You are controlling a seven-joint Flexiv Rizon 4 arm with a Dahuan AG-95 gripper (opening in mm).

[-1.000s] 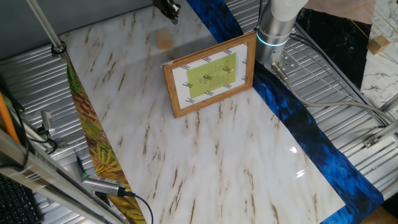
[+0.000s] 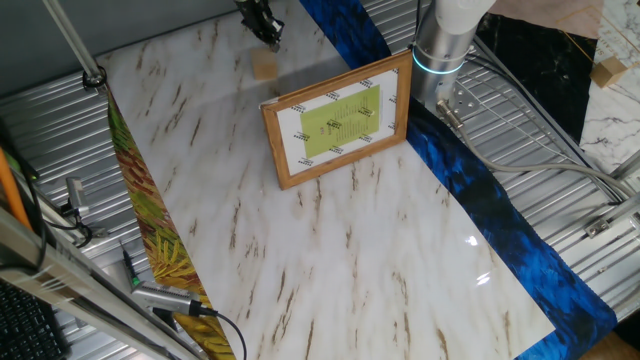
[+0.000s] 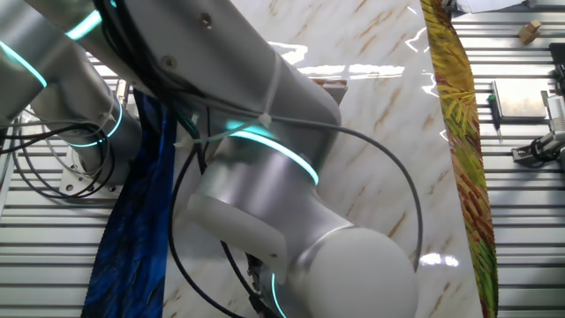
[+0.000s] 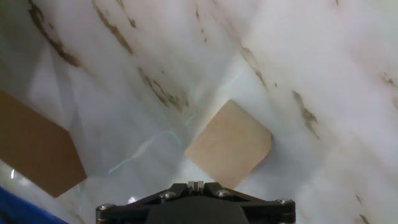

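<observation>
A small wooden block (image 2: 264, 64) rests on the marble-patterned table near its far end, behind the picture frame. In the wrist view the same block (image 4: 229, 144) lies just beyond the fingertips, a little right of centre. My gripper is shut, its fingertips together and nothing visible between them. From outside, the gripper (image 2: 274, 46) hangs close to the block, just above and right of it in the picture; their exact height difference cannot be told. The arm hides both gripper tips and block in exterior view 2.
A wooden picture frame (image 2: 340, 125) with a green insert stands upright beside the block. A brown panel (image 4: 37, 143) fills the wrist view's left edge. Blue cloth (image 2: 470, 190) lines the side by the arm's base. The table's near half (image 2: 330, 270) is clear.
My gripper has come down and slightly left in exterior view 1, closer to the block. Block and picture frame have stayed where they were.
</observation>
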